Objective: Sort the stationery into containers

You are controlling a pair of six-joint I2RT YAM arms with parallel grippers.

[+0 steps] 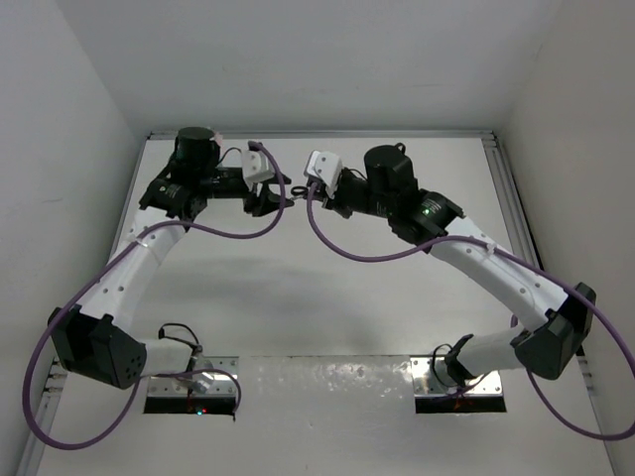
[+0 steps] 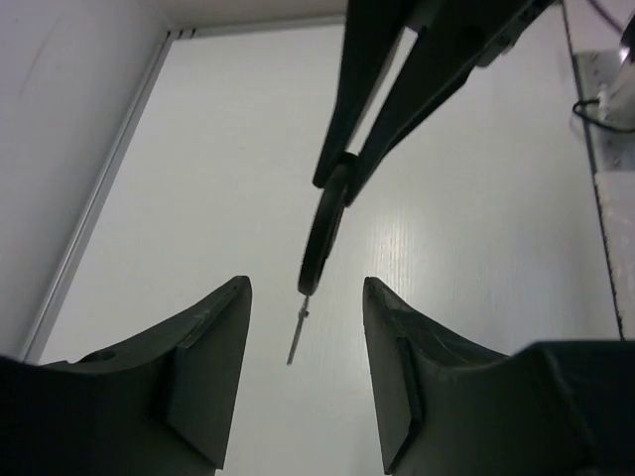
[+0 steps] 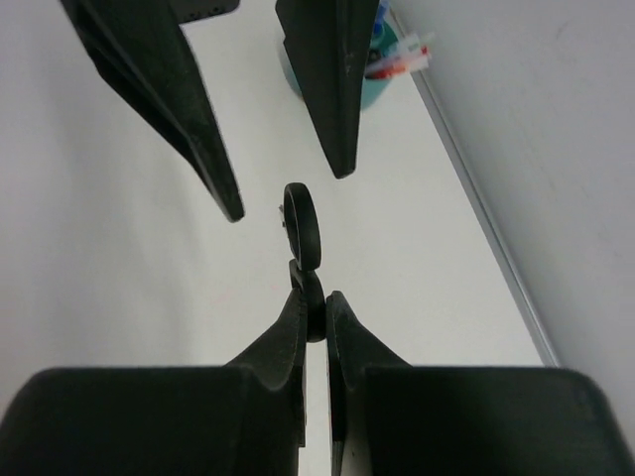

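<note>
A pair of dark-handled scissors (image 3: 304, 228) is held in my right gripper, which is shut on the handle. In the top view the scissors (image 1: 299, 192) sit between the two grippers at the middle back. My left gripper is open, its fingers spread on either side of the scissors' free handle loop, apparently not touching it. In the right wrist view the left gripper's dark fingers frame the scissors from beyond.
A teal container (image 3: 373, 87) with pens and other items stands at the back left, mostly hidden by the left arm in the top view. The white table (image 1: 327, 288) is clear in the middle, with walls behind and at both sides.
</note>
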